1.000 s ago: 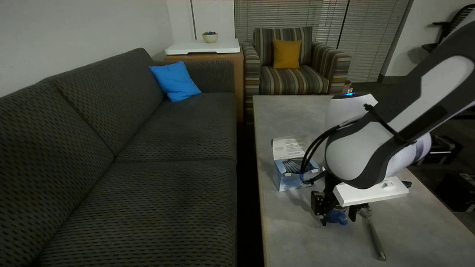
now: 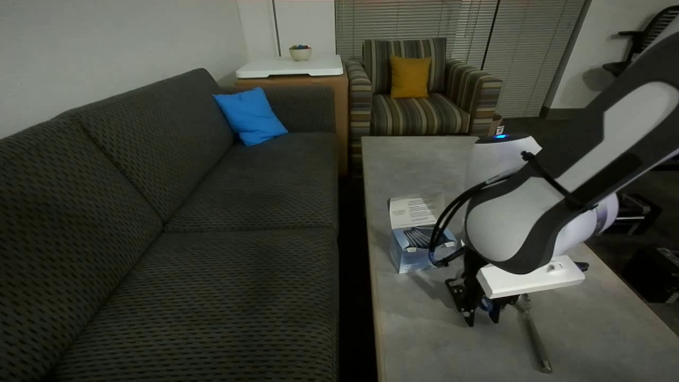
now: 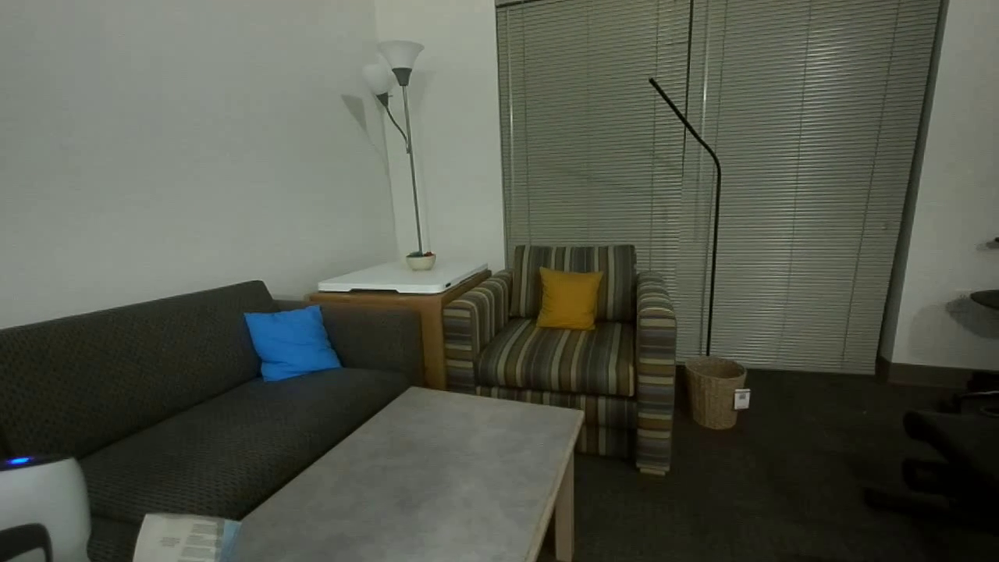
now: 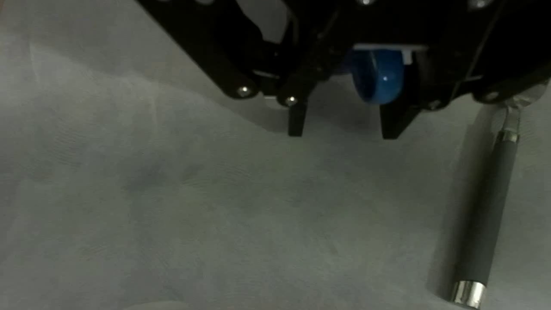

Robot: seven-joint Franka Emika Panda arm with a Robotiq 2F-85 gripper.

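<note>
My gripper [image 2: 481,313] is low over the grey table, its black fingers pointing down. A small, shiny blue thing [image 4: 385,77] with a rounded end shows between the fingers in the wrist view. It lies close to the right finger, and a gap shows on its left, so the fingers stand part open. Most of it is hidden by the gripper, and I cannot tell what it is. Only a bit of blue shows between the fingers in exterior view 1. To the right of the gripper lies a utensil with a grey handle [image 4: 488,206] and metal ends.
An open light-blue box [image 2: 414,254] with dark striped contents stands left of and behind the gripper, its lid raised. Bare tabletop [image 2: 420,337] extends in front. A dark sofa [image 2: 254,286] runs along the left, across a narrow gap.
The fingers have drawn closer together and the hand sits slightly lower. The blue thing, which stuck out clearly below the fingers, is now mostly hidden. Utensil and box have not moved.
</note>
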